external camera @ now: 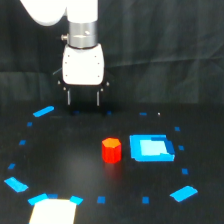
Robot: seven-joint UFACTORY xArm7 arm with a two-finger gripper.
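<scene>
A red, roughly hexagonal block [111,150] sits on the black table near the middle of the camera view. To its right lies a blue square [137,139] with a white patch [153,148] inside; whether it is a shallow tray or flat is hard to tell. Higher up and left of the block hangs my gripper [84,99], its two thin dark fingers spread wide. Nothing shows between them, and the gripper is clear of the block and the blue square.
Blue tape strips [184,193] and small blue marks are scattered over the table. A pale cream square [53,212] lies at the front left, cut off by the frame's lower edge. Black curtain [165,50] closes off the back. Much of the tabletop is bare.
</scene>
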